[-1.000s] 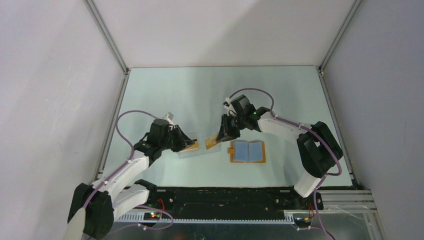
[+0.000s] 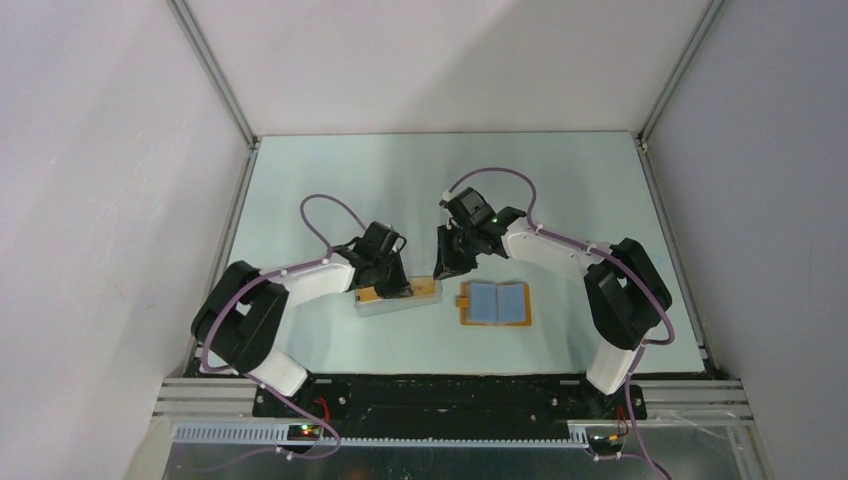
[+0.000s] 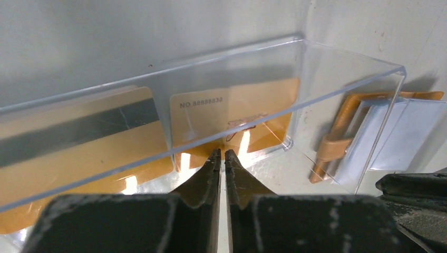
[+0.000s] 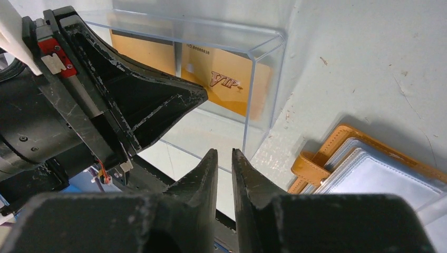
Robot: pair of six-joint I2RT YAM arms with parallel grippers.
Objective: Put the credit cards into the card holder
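Observation:
A clear plastic box (image 2: 398, 307) has two compartments. Its left one holds a gold card (image 3: 52, 149) with a dark stripe; its right one holds a gold VIP card (image 4: 219, 74), leaning inside. My left gripper is above the front of the box near the VIP card, its fingertips a narrow gap apart with nothing seen between them. Just past the box's right end, my right gripper is slightly open and empty. A tan card holder (image 2: 529, 314) with clear pockets (image 2: 495, 303) lies open to the right.
Both grippers are close together near the box's right half. The card holder's strap tab (image 4: 310, 167) points toward the box. The table behind the box and right of the card holder is clear.
My left gripper has moved right across the box to the right compartment. The VIP card, earlier tilted up at my right gripper, now rests inside the box. The right gripper has shifted slightly left.

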